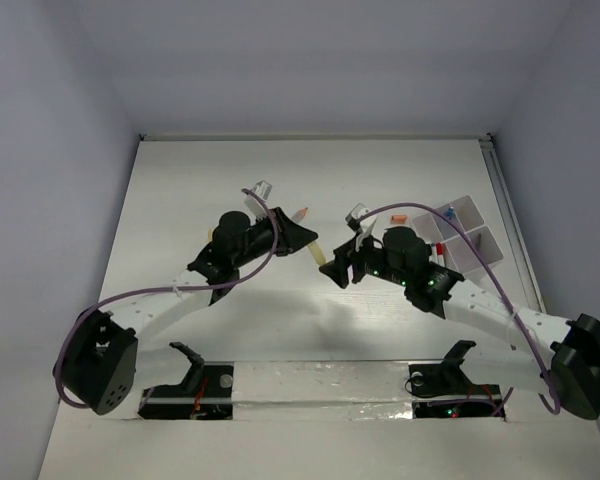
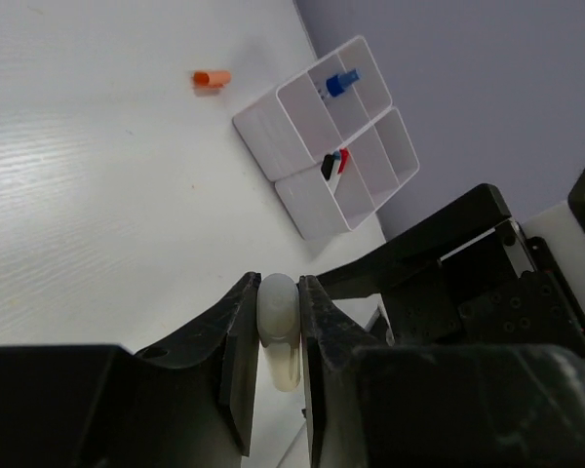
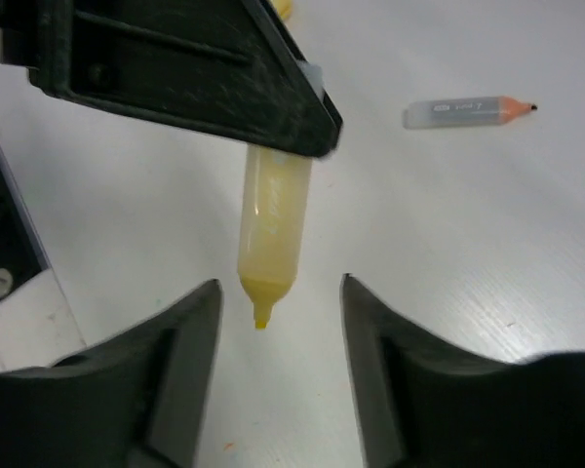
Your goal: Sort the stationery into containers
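Note:
My left gripper is shut on a pale yellow pen-like tube, which points toward my right gripper. In the right wrist view the tube hangs from the left fingers, nozzle down. My right gripper has its fingers apart, blurred, just beyond the nozzle, with nothing between them. In the left wrist view the tube's end shows between the shut fingers. A grey pencil-like item with an orange tip lies on the table. White compartment containers at the right hold a blue item and several pens.
An orange piece lies left of the containers. A small yellow item lies behind the left arm, partly hidden. The table's front middle is clear. Both arms meet closely near the centre.

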